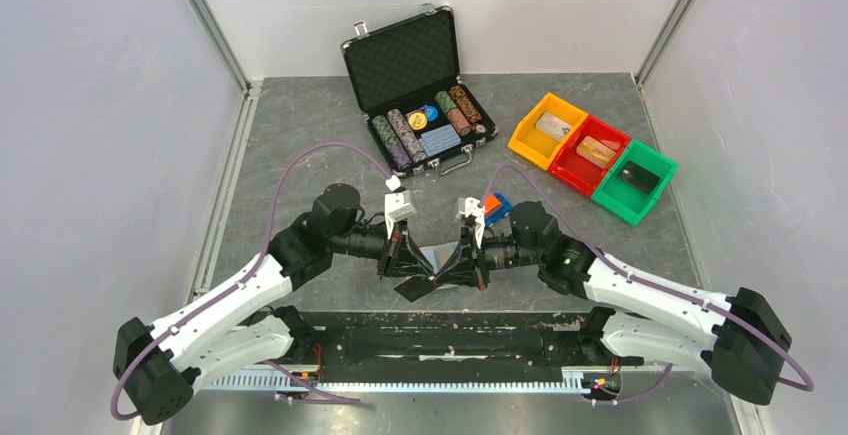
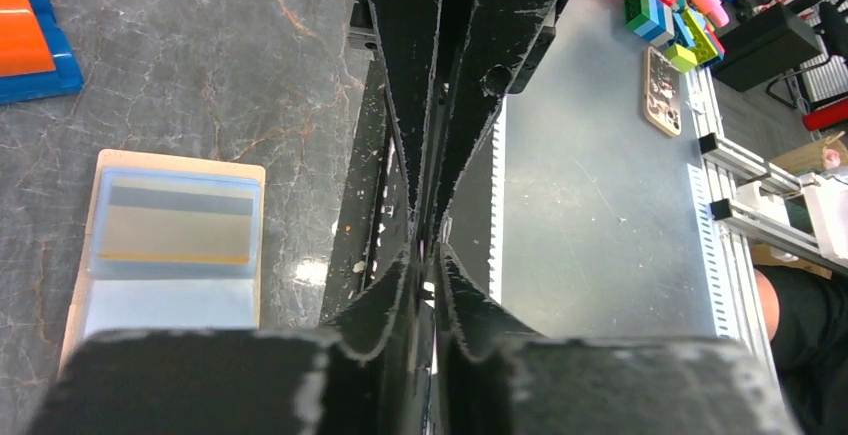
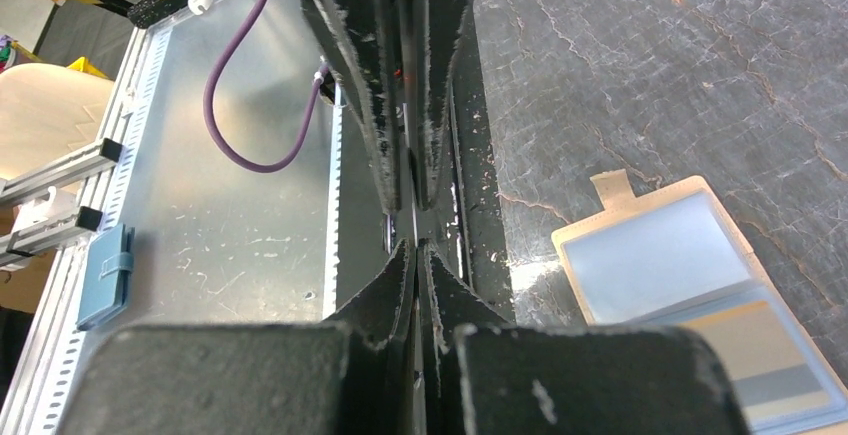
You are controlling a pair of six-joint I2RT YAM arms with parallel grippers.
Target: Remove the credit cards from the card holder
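The card holder, tan-edged with clear pockets, lies open on the table under both grippers; its pocket (image 2: 175, 230) shows in the left wrist view and its bluish panel (image 3: 655, 260) in the right wrist view. Above it, a dark card (image 1: 414, 288) sticks out from between the meeting fingertips. My right gripper is shut on this card, seen edge-on as a thin line. Facing it, my left gripper stands slightly open, its fingertips on either side of the card with a narrow gap.
An open case of poker chips (image 1: 430, 135) stands at the back. Yellow (image 1: 520, 140), red (image 1: 570, 177) and green (image 1: 612, 205) bins are at the back right, each holding something. An orange-and-blue object (image 1: 497, 208) lies behind my right gripper. Table at the left is clear.
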